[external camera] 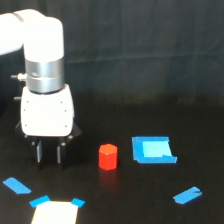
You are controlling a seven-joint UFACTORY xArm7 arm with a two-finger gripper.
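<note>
A small red block [108, 157] sits on the dark table near the middle of the view. To its left is my gripper [49, 153], under the white arm, its two dark fingers pointing down and standing apart. Nothing shows between them, and a clear gap separates the gripper from the block. How far above the table the fingertips are is hard to tell against the dark background.
Right of the block lies a pale square outlined in blue tape [155, 149]. Another pale patch [54, 212] with blue tape at its corners is at the front left. A tape strip marks the front right. Dark table between them is clear.
</note>
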